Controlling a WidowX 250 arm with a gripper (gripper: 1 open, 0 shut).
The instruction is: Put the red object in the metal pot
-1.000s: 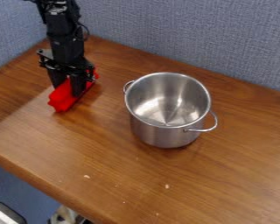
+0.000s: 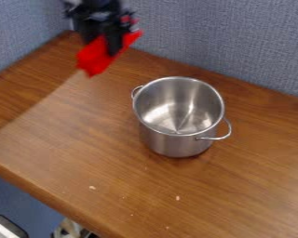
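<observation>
My black gripper [image 2: 104,39] is at the top left of the camera view, blurred by motion and shut on the red object [image 2: 94,59]. The red object hangs tilted above the table, part of it hidden behind the fingers. To the right of it and nearer the camera, the metal pot [image 2: 158,125] stands upright, its open top facing up. Its inside shows bare and shiny, with a wire handle on either side.
The wooden table [image 2: 101,172] is clear in front and to the right of the pot. Blue-grey walls [image 2: 226,37] close off the back and the far left. A dark object [image 2: 5,227] lies at the bottom left, beyond the table's front edge.
My gripper has risen from the table towards the top of the view and slightly right, carrying the red object up with it. The pot has stayed in place.
</observation>
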